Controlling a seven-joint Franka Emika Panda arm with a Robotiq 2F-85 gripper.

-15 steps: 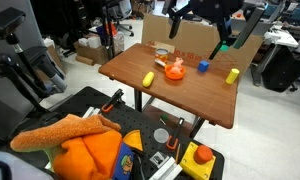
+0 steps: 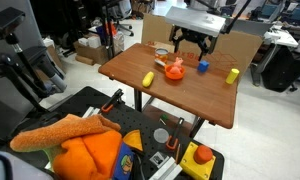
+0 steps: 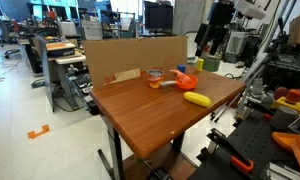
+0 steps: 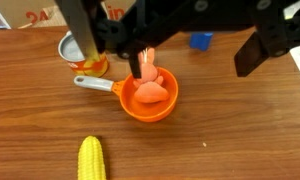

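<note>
An orange pan [image 4: 165,109] with a light handle sits on the wooden table, and a pinkish-orange toy [image 4: 148,90] lies inside it. Above the table, my gripper stands open with nothing between its fingers. In exterior view 1 the gripper [image 2: 191,48] hangs over the area just behind and right of the pan [image 2: 174,72]. A yellow corn cob [image 4: 91,158] rests nearer the front left, apart from the pan. Behind the pan is a blue block [image 4: 201,41], partly cut off by the gripper in the wrist view.
A can [image 4: 80,52] stands by the pan's handle, partly hidden by a finger in the wrist view. A yellow cylinder [image 2: 232,76] is at the table's right. Cardboard [image 3: 135,58] stands along the back edge. The front of the table [image 3: 140,118] is largely bare.
Over the last second my gripper has come down and leftward in exterior view 1, closer to the pan. The objects on the table have stayed where they were.
</note>
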